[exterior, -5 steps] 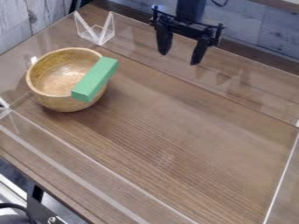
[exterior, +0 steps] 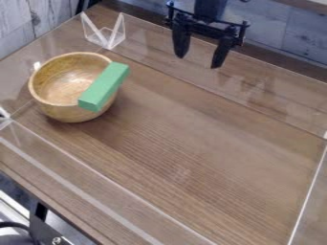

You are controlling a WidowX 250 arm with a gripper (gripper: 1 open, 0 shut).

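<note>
A black gripper (exterior: 204,38) hangs at the top centre of the camera view, over the back of the table, with its two fingers apart and nothing visible between them. A tan round bowl (exterior: 61,96) sits at the left of the table, and a green block (exterior: 103,84) rests slanted in it, across its right part.
The wooden table (exterior: 192,163) is clear in the middle, right and front. A clear plastic V-shaped piece stands at the back left. A wall runs along the back, and dark cables show off the table at the lower left.
</note>
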